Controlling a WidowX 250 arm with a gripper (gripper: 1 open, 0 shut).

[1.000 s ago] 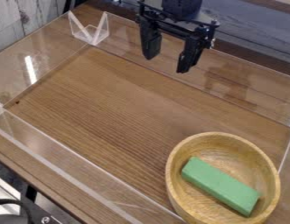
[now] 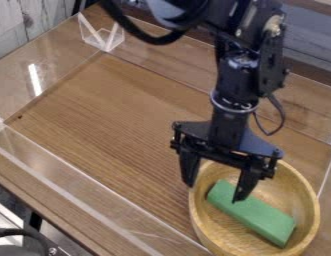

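Observation:
My black gripper (image 2: 228,163) hangs low over a yellow bowl (image 2: 208,225) at the bottom right, its fingers spread open, one at the bowl's left rim and one over the green block. A green block (image 2: 251,215) lies in the bowl, just below the fingers, with nothing seen held between them.
The wooden table (image 2: 88,140) is clear in the middle and left. A clear plastic V-shaped object (image 2: 100,30) stands at the top left. The arm covers much of the upper centre.
The gripper has come down from the top of the view to the yellow bowl. The bowl and green block look unmoved.

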